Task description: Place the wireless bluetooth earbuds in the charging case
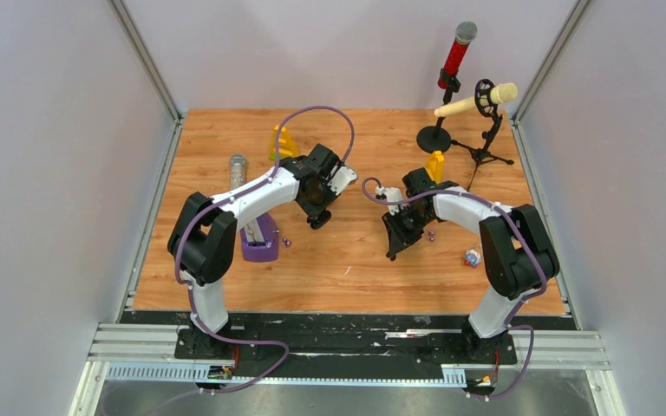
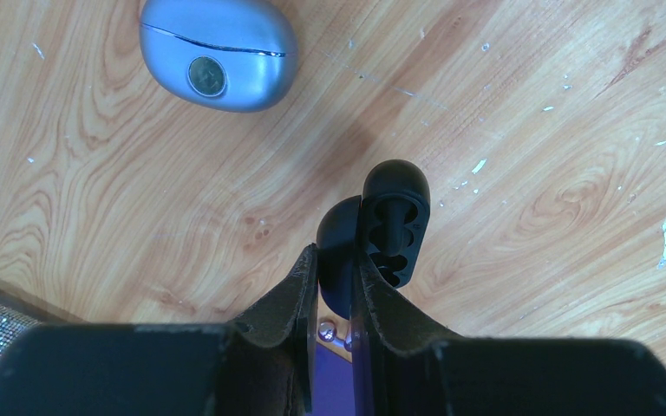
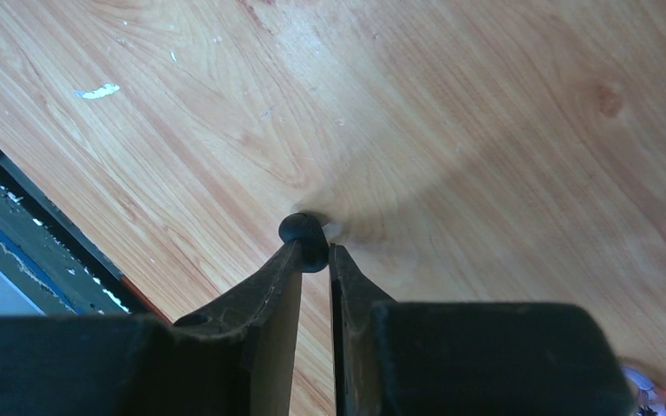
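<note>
In the left wrist view my left gripper is shut on the black charging case (image 2: 395,221). The case is hinged open, and dark hollows show in one half. A black earbud (image 3: 305,241) is at the tips of my right gripper, whose fingers stand close together on either side of it. How firmly they touch it is unclear. From above, the case (image 1: 318,220) appears under my left gripper. The earbud (image 1: 391,256) is a small dark spot at the right gripper's tip, to the right of the case and nearer the front edge.
A blue-grey rounded object (image 2: 217,52) with a seam lies near the case. Left of it stand a purple holder (image 1: 260,251) and small purple balls (image 1: 286,243). A small colourful toy (image 1: 473,257) is at the right; microphone stands (image 1: 434,139) are at the back. The front middle is bare.
</note>
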